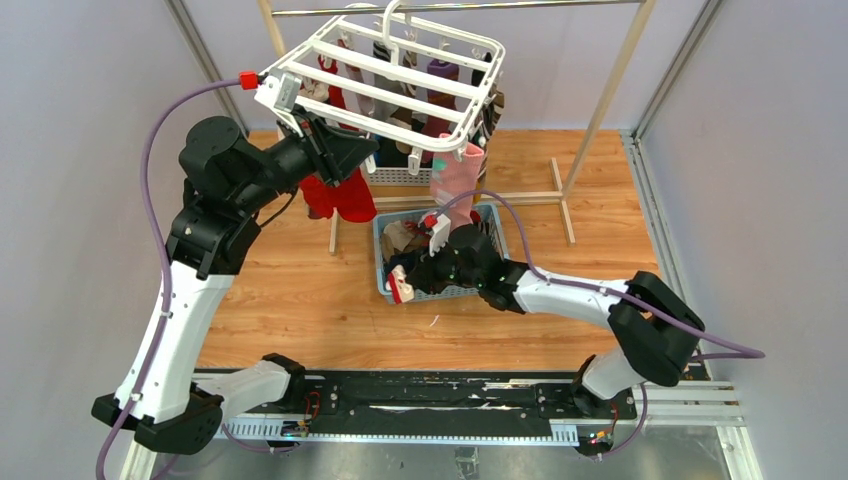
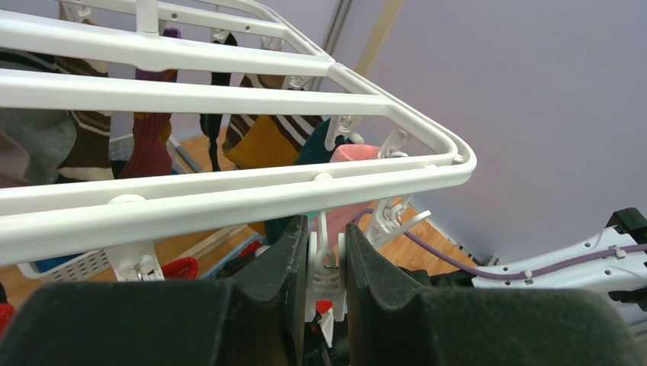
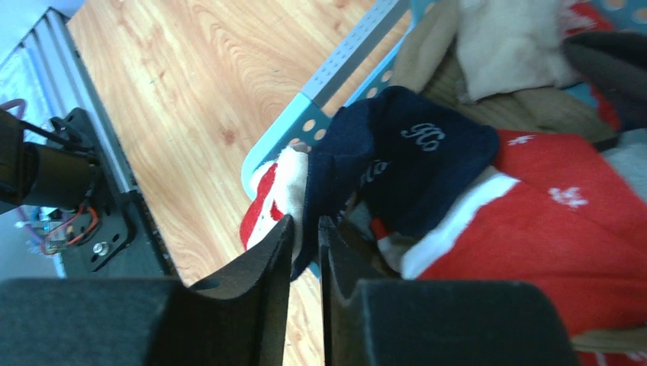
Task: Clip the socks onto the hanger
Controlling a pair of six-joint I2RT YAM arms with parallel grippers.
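Observation:
The white rack hanger (image 1: 395, 75) hangs from the rail with several socks clipped beneath it. My left gripper is shut on a white clip (image 2: 326, 278) under the hanger's front bar; no sock shows in that clip. A pink sock (image 1: 456, 180) hangs from the front right corner. Down at the blue basket (image 1: 432, 294), my right gripper stands part open. Navy cloth (image 3: 309, 206) of a sock with a white band lies between its fingers; whether both touch it, I cannot tell.
Loose socks fill the basket, among them a navy one with white lettering (image 3: 427, 141) and a red one with snowflakes (image 3: 549, 213). A red sock (image 1: 355, 197) hangs by the left arm. Wooden floor (image 1: 300, 310) in front is clear.

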